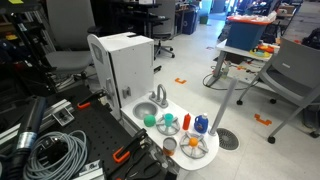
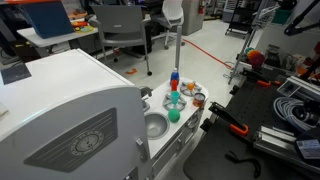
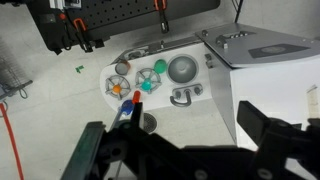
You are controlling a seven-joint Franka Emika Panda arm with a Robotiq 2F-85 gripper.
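Note:
In the wrist view my gripper shows as two dark fingers set wide apart, with nothing held between them. It hangs high over a white toy kitchen counter (image 3: 205,105). On the counter are a round sink (image 3: 182,69) with a faucet (image 3: 186,97), a green item (image 3: 160,66), a teal item (image 3: 147,86), an orange item (image 3: 116,90), a red bottle (image 3: 137,96), a blue object (image 3: 127,107) and a metal can (image 3: 122,68). The orange item (image 1: 194,142) and teal item (image 1: 169,118) rest on burners.
A tall white cabinet (image 1: 125,60) rises at the sink end of the counter. Along the counter's near side runs a black table (image 1: 95,135) with a coiled cable (image 1: 58,157) and an orange-handled clamp (image 1: 125,150). Grey floor (image 1: 250,115) lies open beyond.

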